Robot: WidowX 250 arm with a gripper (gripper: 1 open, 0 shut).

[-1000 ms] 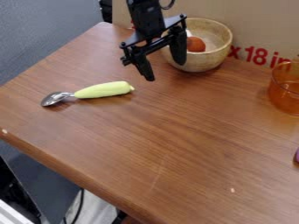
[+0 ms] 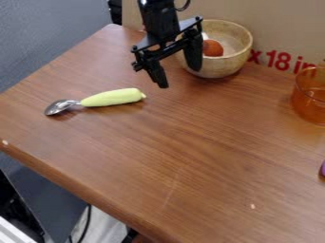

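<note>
My black gripper point(image 2: 178, 72) hangs over the back of the wooden table point(image 2: 165, 161), fingers open and apart, with nothing seen between them. Its right finger is in front of a light wooden bowl point(image 2: 226, 63), which holds an orange-red round object point(image 2: 211, 47). To the left and lower, a spoon point(image 2: 60, 106) with a pale yellow-green handle point(image 2: 114, 97) lies flat on the table, apart from the gripper.
An orange translucent cup point(image 2: 309, 95) stands at the right edge, with a purple object partly visible below it. A cardboard box point(image 2: 273, 28) backs the table. The middle and front are clear. The table's left edge drops to the floor.
</note>
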